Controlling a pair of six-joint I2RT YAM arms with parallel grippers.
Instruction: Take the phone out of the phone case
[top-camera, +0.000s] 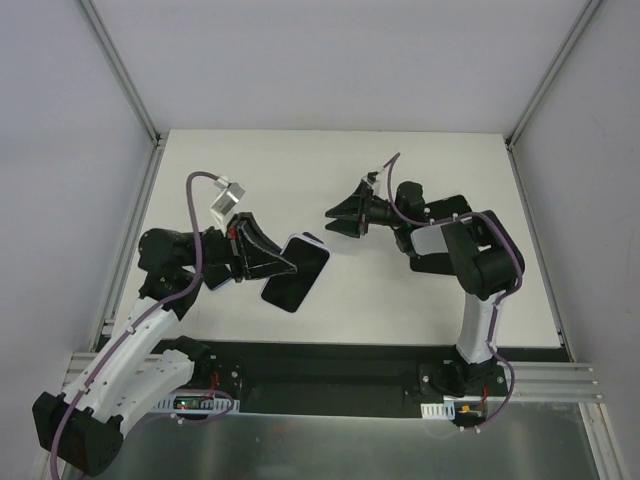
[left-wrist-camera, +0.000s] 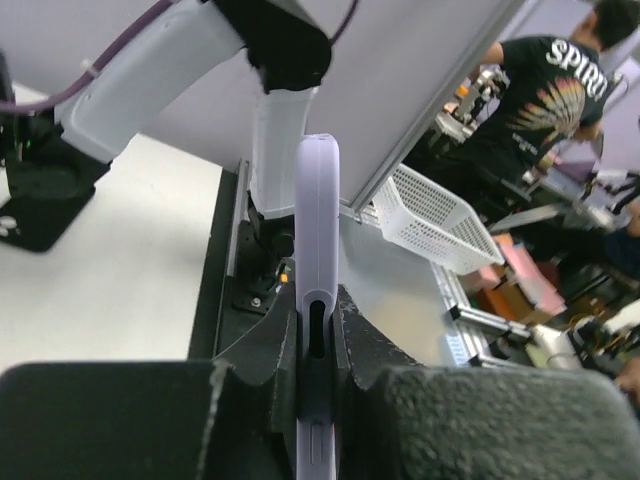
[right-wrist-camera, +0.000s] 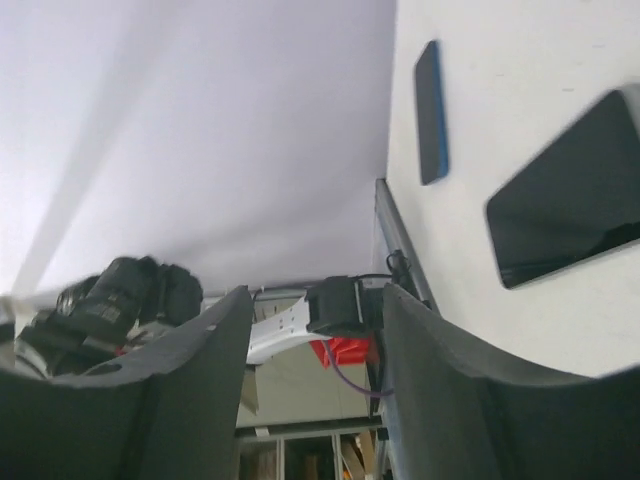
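A dark-faced phone in a lavender case (top-camera: 298, 278) is held out in front of the left arm, and my left gripper (top-camera: 290, 267) is shut on its edge. In the left wrist view the lavender edge of the case (left-wrist-camera: 317, 200) stands upright between the fingers, with a dark oval cutout just above the grip. To the upper right of the case, clear of it, my right gripper (top-camera: 333, 221) is open with nothing between its fingers. The right wrist view shows those fingers (right-wrist-camera: 205, 385) part open. How firmly the phone sits in the case cannot be told.
A dark flat thing (top-camera: 312, 238) lies behind the held phone, mostly hidden. A blue-edged dark slab (top-camera: 217, 277) is partly under the left arm. Black slabs (top-camera: 435, 263) lie near the right arm. The table's front middle is free.
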